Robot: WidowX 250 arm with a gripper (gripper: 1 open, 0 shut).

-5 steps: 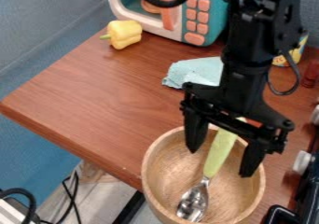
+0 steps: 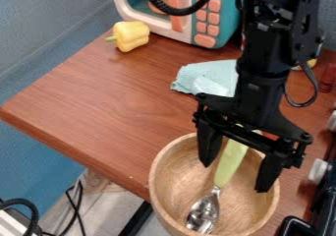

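My black gripper (image 2: pixel 237 161) hangs over a wooden bowl (image 2: pixel 171 186), its two fingers spread apart at either side of the bowl's inside. In the bowl lies a spoon with a steel head (image 2: pixel 202 214) and a pale yellow-green handle (image 2: pixel 229 166), which runs up between the fingers and under the gripper body. Whether either finger touches anything is hard to tell.
A light blue cloth (image 2: pixel 195 79) lies behind the arm. A toy microwave (image 2: pixel 184 14) and a yellow pepper (image 2: pixel 130 35) stand at the back. The table's left part (image 2: pixel 92 102) is clear. Black equipment (image 2: pixel 321 201) lines the right edge.
The gripper has shifted very slightly to the right over the bowl. The bowl and spoon look unmoved.
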